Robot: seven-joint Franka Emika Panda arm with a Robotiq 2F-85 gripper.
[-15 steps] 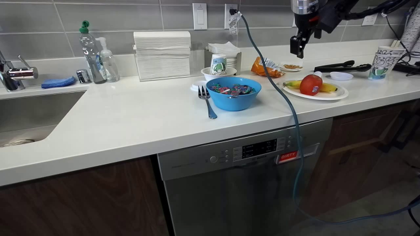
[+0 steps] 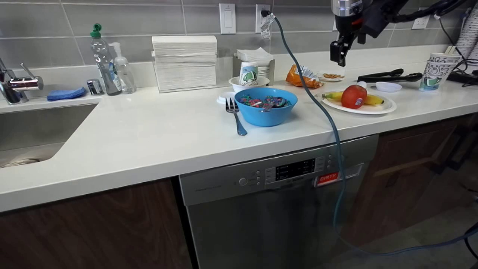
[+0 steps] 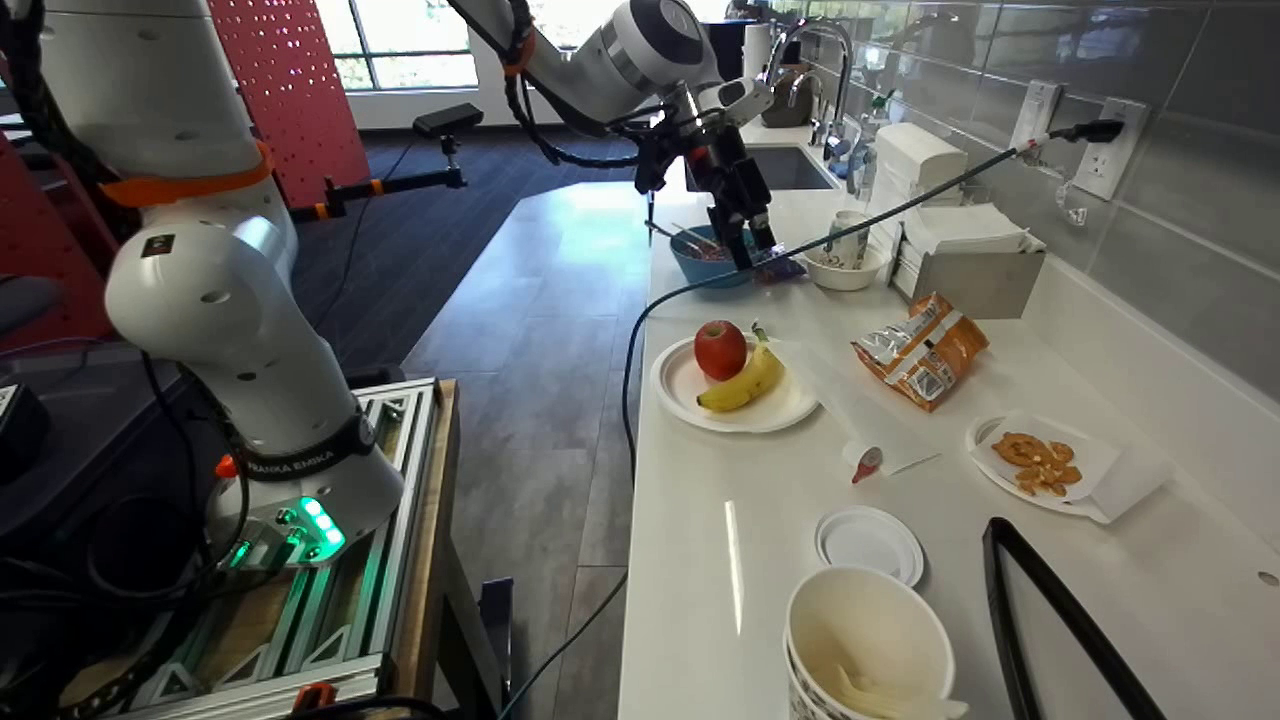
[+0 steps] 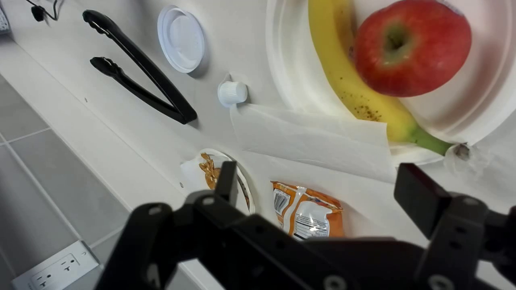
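Observation:
With its fingers wide apart and nothing between them, my open gripper hangs over the counter. Below it in the wrist view lies an orange snack bag, partly hidden by the gripper body. A red apple and a yellow banana share a white plate. Partly behind one finger is a small plate of pretzels. Exterior view 1 shows a blue bowl of wrapped candies, with a fork lying beside it.
A blue cable runs from the wall outlet across the counter and down its front. Black tongs, a white lid and a paper cup stand to the right. The front of the counter's left half is clear up to the sink.

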